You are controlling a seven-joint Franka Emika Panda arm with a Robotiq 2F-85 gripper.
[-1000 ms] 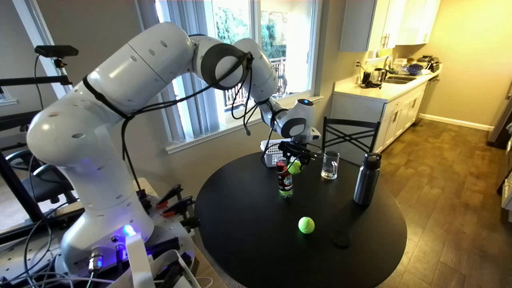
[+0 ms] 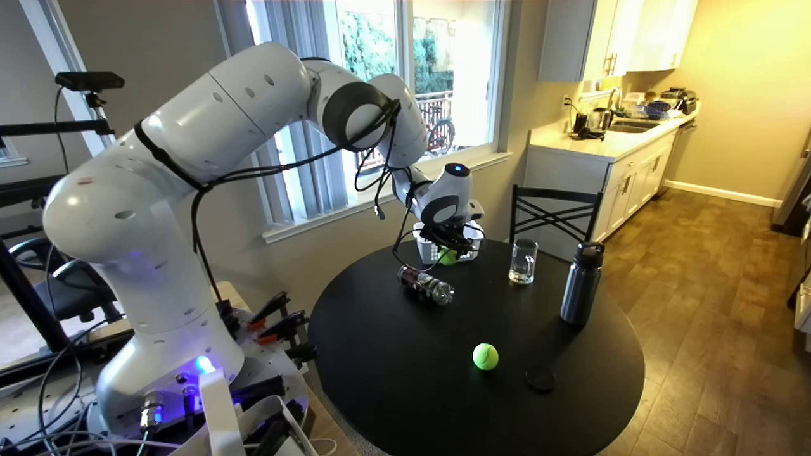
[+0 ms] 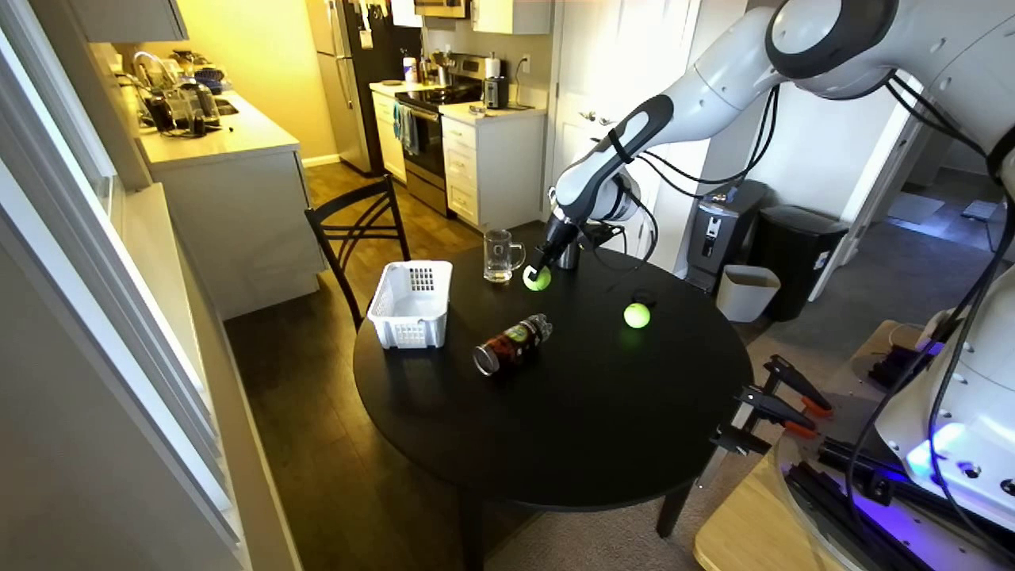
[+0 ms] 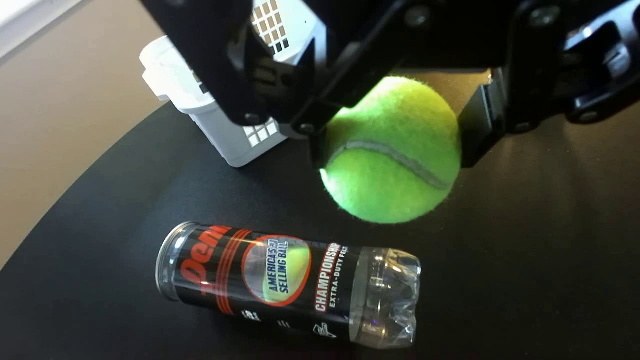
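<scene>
My gripper is shut on a yellow-green tennis ball [image 4: 390, 162], one finger pressed to each side. In exterior view 2 the held ball [image 3: 537, 277] shows under the fingertips, above the table. A Penn tennis ball can [image 4: 288, 282] lies on its side below, its clear end to the right in the wrist view; a ball shows through its label window. A second tennis ball [image 2: 485, 356] rests loose on the round black table [image 2: 426, 380]. The white plastic basket [image 3: 411, 303] stands at the table's edge, partly behind my gripper in the wrist view.
A glass mug [image 2: 523, 262] and a dark metal bottle [image 2: 581, 285] stand upright on the window-side and right part of the table. A flat black disc [image 2: 540, 379] lies near the loose ball. A black chair [image 3: 361, 224] is pushed close. The table's front is clear.
The can stood upright a second ago and now lies on its side. My gripper, still holding the ball, has moved left toward the basket in exterior view 1.
</scene>
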